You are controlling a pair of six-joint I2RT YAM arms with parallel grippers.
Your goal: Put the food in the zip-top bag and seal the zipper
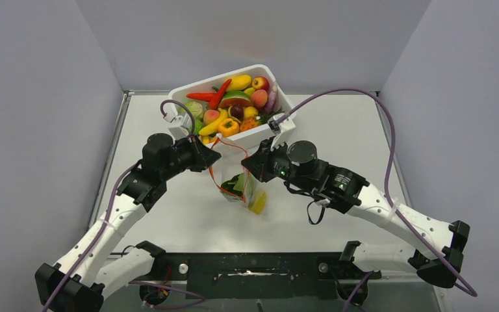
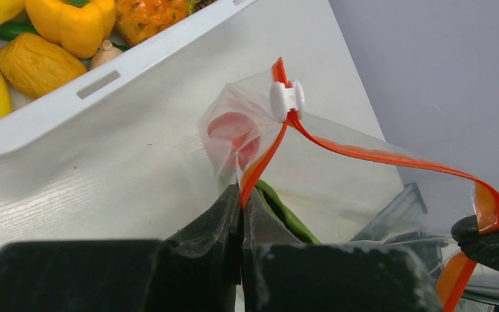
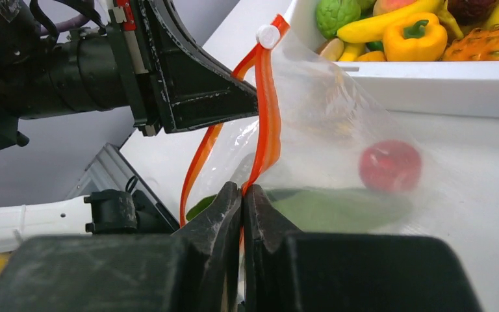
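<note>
A clear zip top bag (image 1: 232,144) with an orange zipper strip (image 2: 377,155) hangs between my two grippers, its mouth spread open. The white slider (image 2: 286,101) sits near one end of the strip. Inside the bag are green leafy food (image 1: 236,186), a yellow piece (image 1: 258,202) and a round red item (image 3: 390,166) seen through the plastic. My left gripper is shut on one side of the bag's orange rim. On the opposite side, my right gripper is also shut on the rim.
A white bin (image 1: 180,92) full of mixed fruit and vegetables stands just behind the bag. The tabletop is clear on the right (image 1: 338,130) and in front of the bag. Grey walls enclose the table on the back and sides.
</note>
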